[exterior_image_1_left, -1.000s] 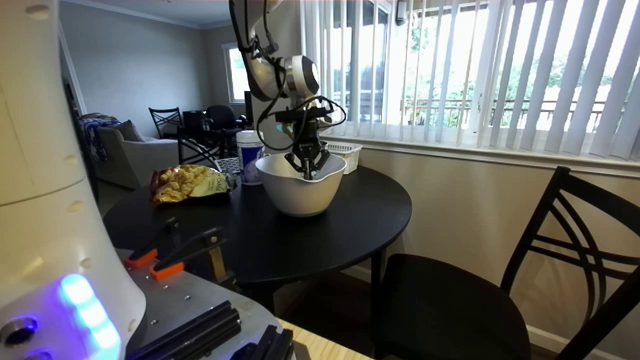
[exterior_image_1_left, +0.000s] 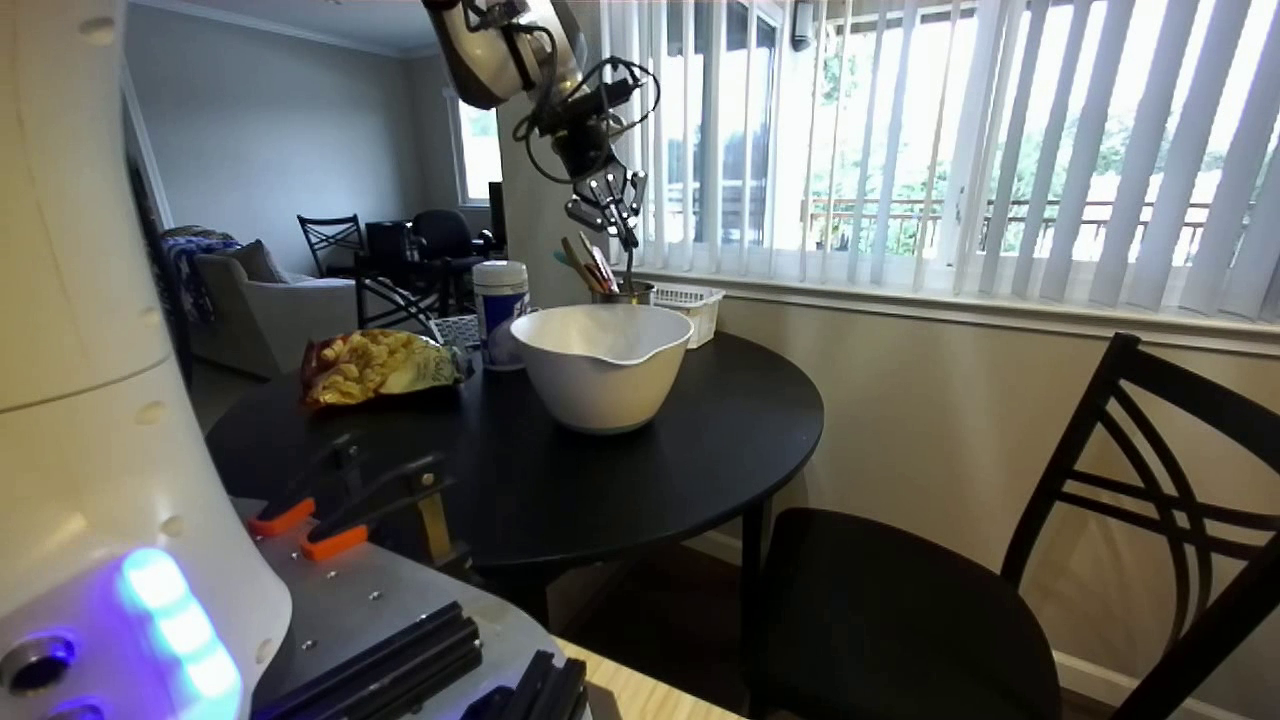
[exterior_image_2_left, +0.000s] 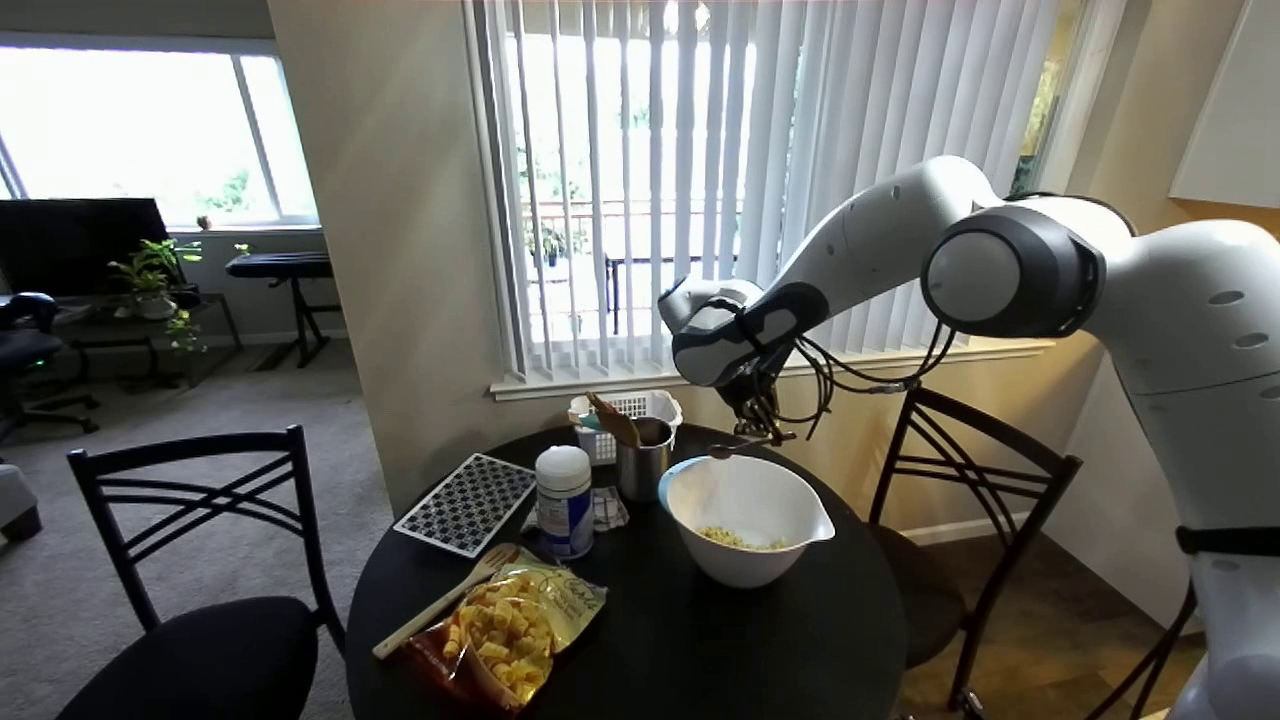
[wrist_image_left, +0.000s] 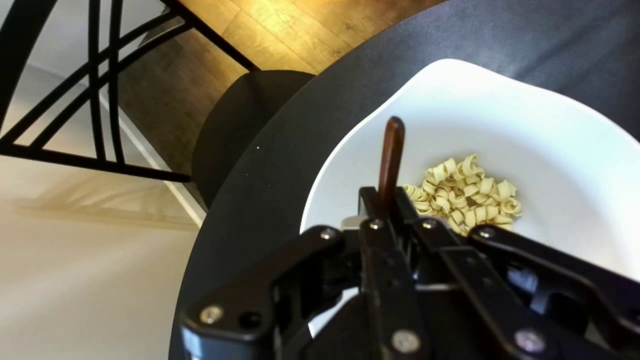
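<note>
In the wrist view my gripper is shut on a thin brown utensil (wrist_image_left: 391, 153), whose rounded end sticks out past the fingertips. The white mixing bowl (wrist_image_left: 354, 162) is below it, with pale spiral pasta (wrist_image_left: 465, 195) lying in the bottom. From exterior view 2, the gripper (exterior_image_2_left: 756, 428) hangs just above the far rim of the bowl (exterior_image_2_left: 750, 566), and the dark end of the utensil (exterior_image_2_left: 722, 452) shows near that rim. Exterior view 1 has the gripper (exterior_image_1_left: 621, 216) raised above the bowl (exterior_image_1_left: 603, 382); the bowl's inside is hidden there.
Close by stand a metal utensil holder (exterior_image_2_left: 645, 462), a white basket (exterior_image_2_left: 660, 408) and a wipes canister (exterior_image_2_left: 564, 504). An open snack bag (exterior_image_2_left: 510, 630) lies beside a wooden fork (exterior_image_2_left: 446, 604) and a patterned board (exterior_image_2_left: 468, 504). The table (exterior_image_2_left: 648, 648) is clear in front of the bowl.
My gripper has risen from within the bowl's rim to above it and tilted. The bowl and the snack bag stay in place.
</note>
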